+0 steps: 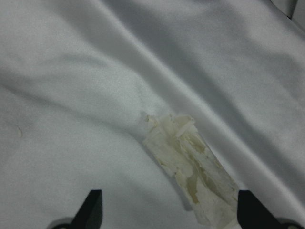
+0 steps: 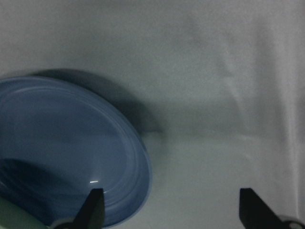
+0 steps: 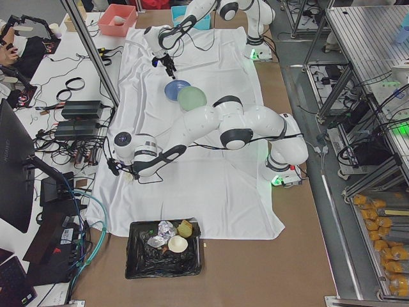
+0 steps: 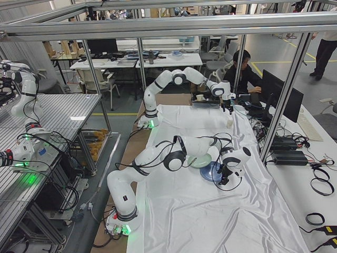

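Note:
In the left wrist view a crumpled, translucent cream wrapper [image 1: 190, 167] lies on the white cloth [image 1: 86, 148], below and between the fingers of my open left gripper. In the right wrist view my right gripper stands open over the right edge of a blue plate [image 2: 71, 138], its fingers empty. A green plate [image 3: 192, 98] sits beside the blue one in the camera left view.
A black-lined tray [image 3: 144, 256] at the near end holds foil, a yellow piece and a white cup. A pink bin [image 3: 118, 19] and blue bin [image 3: 202, 22] stand at the far end. The cloth's middle is largely clear.

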